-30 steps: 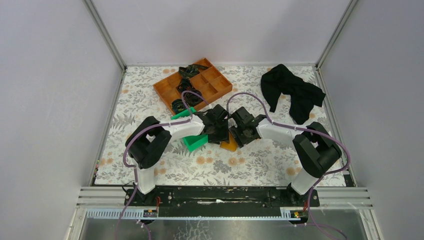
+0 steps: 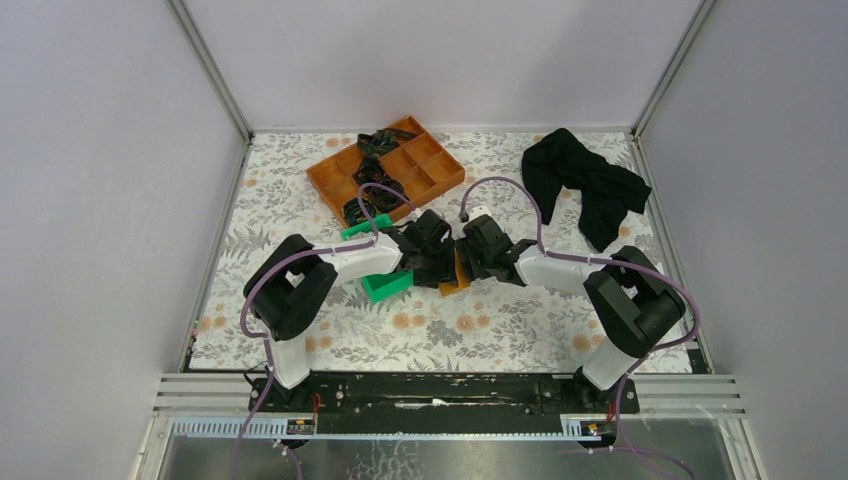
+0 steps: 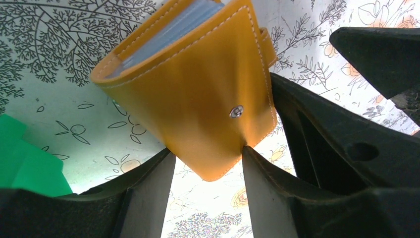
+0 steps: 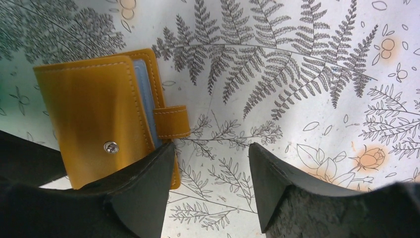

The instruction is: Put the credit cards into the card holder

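The orange-brown card holder (image 2: 455, 287) stands between my two grippers on the patterned table. Pale blue-grey inner sleeves (image 3: 171, 35) show at its mouth in the left wrist view. My left gripper is open, its fingers on either side of one corner of the holder. In the right wrist view, my right gripper is open too. Its left finger (image 4: 156, 173) overlaps the edge of the holder beside the small strap (image 4: 171, 122), and bare table shows between the fingers. Loose credit cards cannot be made out.
A green tray (image 2: 388, 284) lies partly under the left arm. Behind it is a brown compartment box (image 2: 437, 168) with dark coiled items. Black cloth (image 2: 590, 185) is spread at the back right. The front of the table is free.
My right gripper has turned and shifted slightly, and less of the holder's face shows from above. The left arm has moved a little to the left.
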